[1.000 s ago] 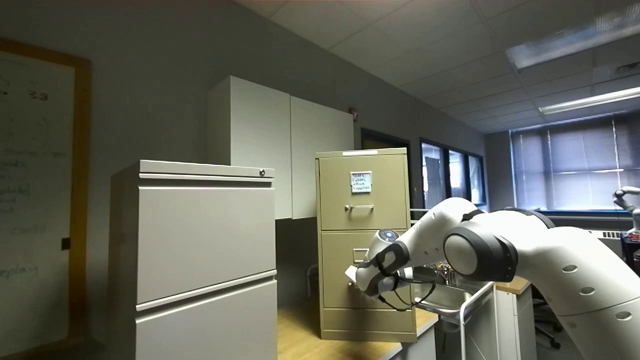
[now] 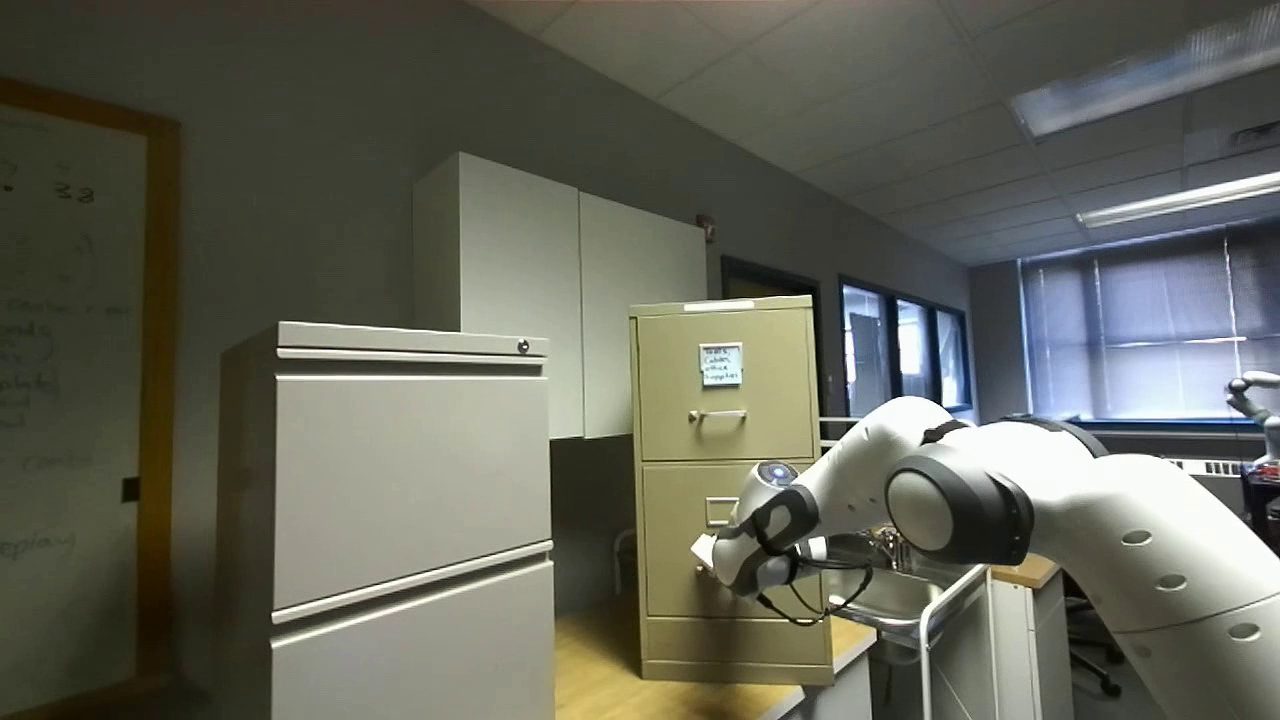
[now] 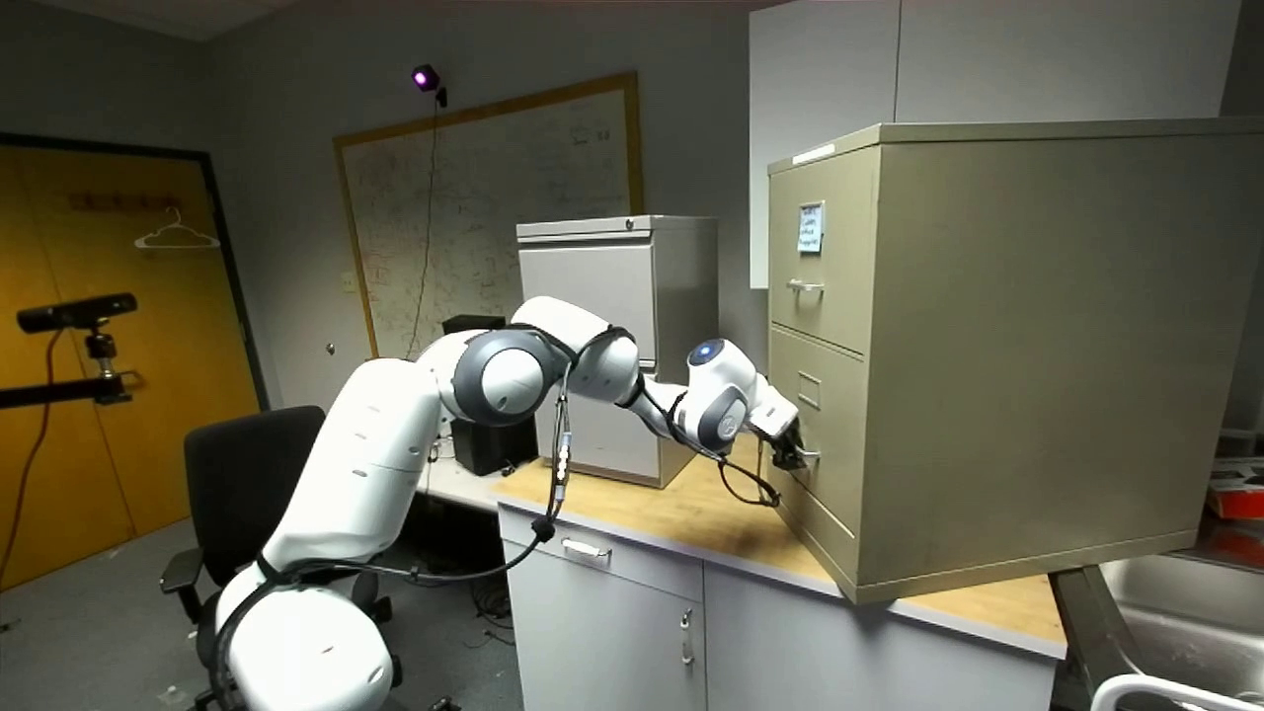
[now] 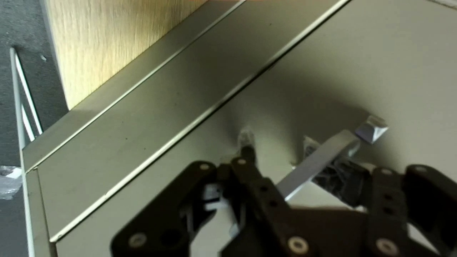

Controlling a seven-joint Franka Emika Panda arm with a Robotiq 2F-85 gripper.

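The tan filing cabinet (image 3: 1043, 355) has two drawers, both closed. Its lower drawer (image 4: 184, 171) carries a pale bar handle (image 4: 319, 165), seen close up in the wrist view. My gripper is at that handle, with a gap between its fingers. One fingertip (image 4: 246, 139) lies to the left of the bar, apart from it. The other finger appears to pass behind the bar, between it and the drawer front. In exterior view 1 the arm's wrist hides this handle. The upper drawer's handle (image 2: 720, 415) is free, below a handwritten label (image 2: 721, 364).
A grey filing cabinet (image 2: 408, 480) stands to the left on the same wooden counter (image 3: 664, 512). On the other side of the tan cabinet is a sink (image 2: 888, 594). Cables (image 3: 758, 486) hang from the wrist near the drawer front.
The arm and both drawers look almost the same as a second ago in exterior view 1; any shift at the wrist is very slight.
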